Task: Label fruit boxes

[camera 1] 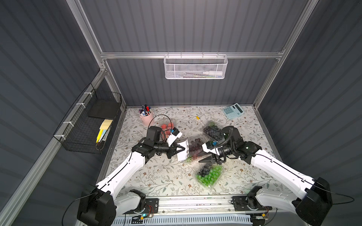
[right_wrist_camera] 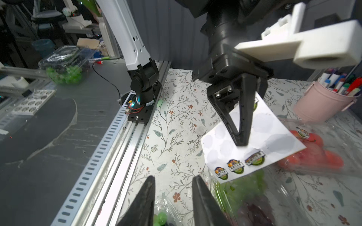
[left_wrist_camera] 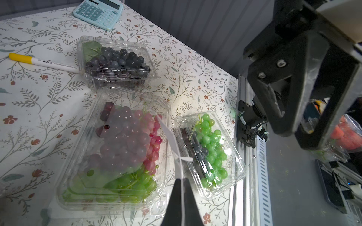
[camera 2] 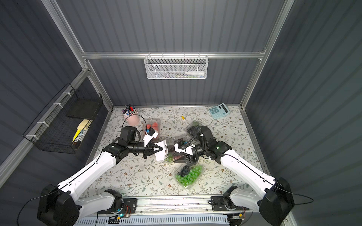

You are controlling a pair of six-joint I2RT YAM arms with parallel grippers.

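Observation:
Pinched at one edge, a white label sheet [right_wrist_camera: 260, 139] with several round-topped fruit labels is held by my left gripper [camera 1: 178, 149], which is shut on it. My right gripper stands open beside the sheet, its fingers [right_wrist_camera: 203, 205] apart and nothing seen between them. Under the sheet lies a clear box of red and green grapes [left_wrist_camera: 120, 146]. A smaller box of green and black grapes [left_wrist_camera: 211, 150] is nearer the front edge. Farther back sits a box of black grapes [left_wrist_camera: 118, 62]. The box of red fruit [right_wrist_camera: 313, 150] carries a label on its lid.
At the back left stands a pink pen cup [camera 1: 146, 119]; a calculator [camera 1: 233, 111] lies at the back right. A yellow-tipped marker [left_wrist_camera: 41, 62] rests by the black grapes. Bare table [camera 1: 150, 177] shows at the front left.

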